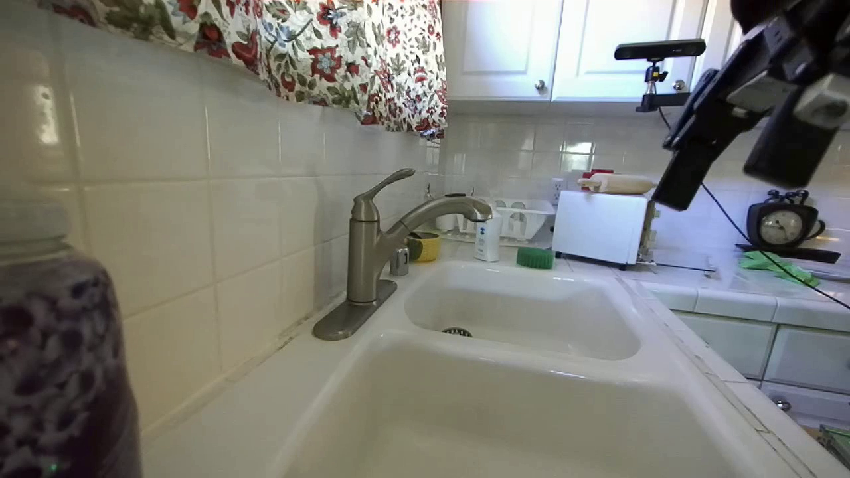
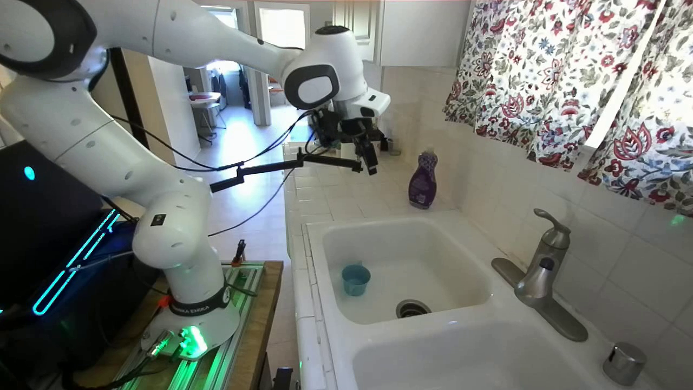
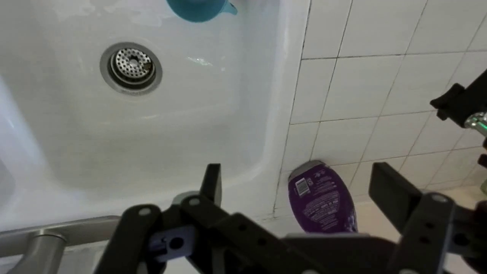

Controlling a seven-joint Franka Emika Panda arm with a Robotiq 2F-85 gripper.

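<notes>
My gripper is open above the counter, its two black fingers wide apart with nothing held between them. In the wrist view a purple bottle shows in the gap between the fingers, farther down on the counter. The second exterior view has that bottle upright by the tiled wall behind the sink, to the right of my gripper and apart from it. A teal cup rests inside the sink basin near the drain; the wrist view cuts off part of the cup.
The metal faucet rises at the sink's wall side. A floral curtain hangs above. The counter left of the bottle is mostly clear. A green sponge and a white toaster oven stand beyond the sink.
</notes>
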